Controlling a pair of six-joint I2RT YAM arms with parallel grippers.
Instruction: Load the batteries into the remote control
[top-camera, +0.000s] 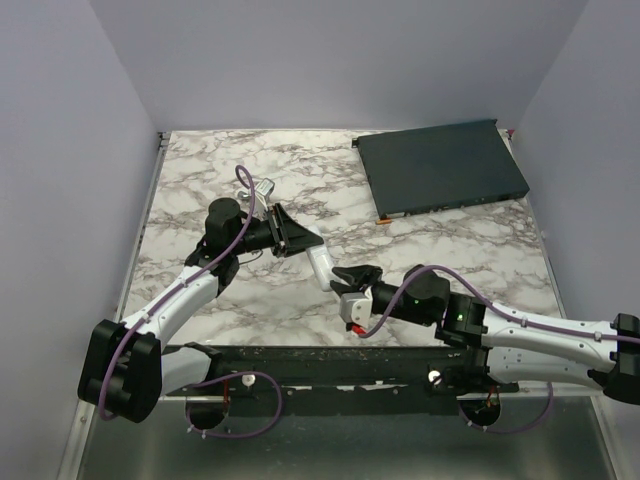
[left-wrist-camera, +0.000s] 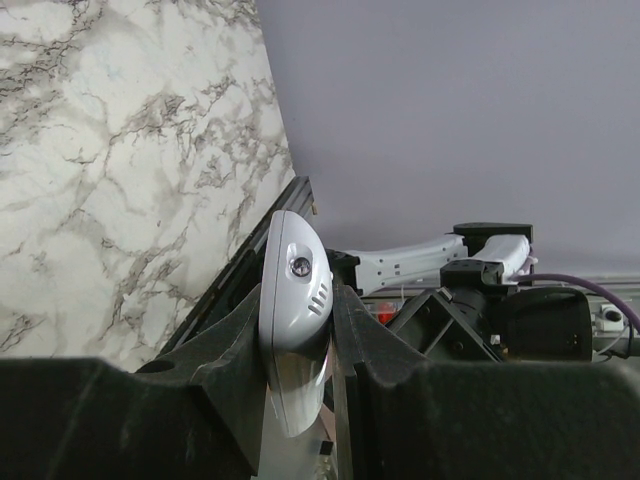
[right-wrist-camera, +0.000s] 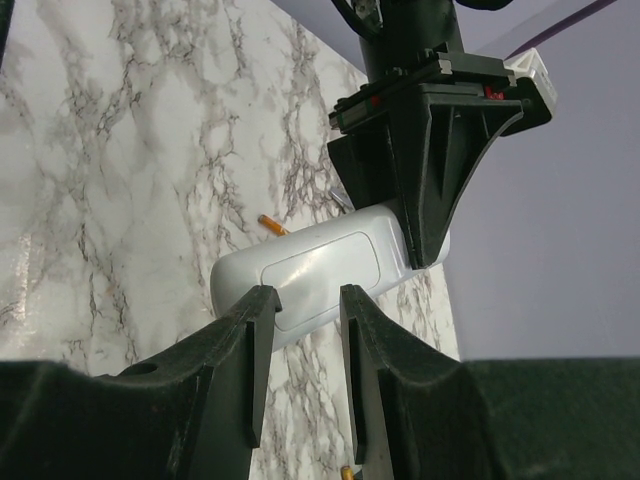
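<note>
The white remote control (top-camera: 321, 266) is held up off the table between my two arms. At one end my left gripper is shut on it. In the right wrist view the remote's smooth back (right-wrist-camera: 325, 262) shows a rounded rectangular outline, with a dark left finger (right-wrist-camera: 427, 190) across the far part. My right gripper is at the remote's near end, its fingertips somewhat apart in front of that back. Whether they pinch it cannot be told. An orange-ended battery (top-camera: 384, 221) lies on the table; another orange end (right-wrist-camera: 346, 472) shows low in the right wrist view.
A dark flat panel (top-camera: 440, 167) covers the table's back right. Bare marble tabletop (top-camera: 235, 315) stretches around both arms, and grey walls (top-camera: 345, 65) close in the back and sides. Dark rail (top-camera: 310, 365) runs along the front edge.
</note>
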